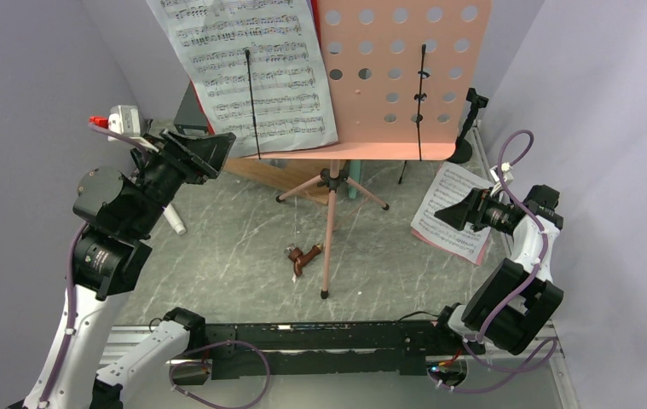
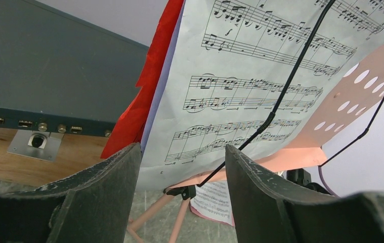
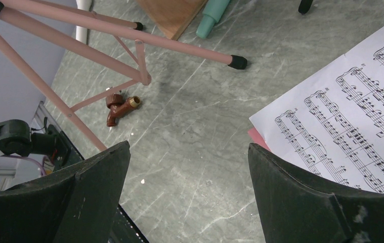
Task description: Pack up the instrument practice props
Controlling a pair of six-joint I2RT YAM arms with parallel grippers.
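A pink music stand (image 1: 388, 102) with a perforated desk stands on a tripod in the top view. Sheet music (image 1: 256, 81) leans on the desk's left half, behind a thin black holder arm (image 1: 252, 102). In the left wrist view, red and lilac layers show behind the sheet music (image 2: 250, 101). Left of the desk's lower edge, my left gripper is open with nothing between its fingers. Over more sheet music (image 1: 447, 200) on the floor at right hangs my right gripper, open and empty. In the right wrist view that floor sheet (image 3: 351, 111) lies right of the fingers.
A brown pipe-like fitting (image 1: 304, 258) lies on the floor beside a tripod leg (image 1: 330, 247). Behind the stand are a wooden board (image 1: 273, 175) and a teal rod (image 3: 213, 16). A white tube (image 1: 174, 219) lies at left. Much of the front floor is clear.
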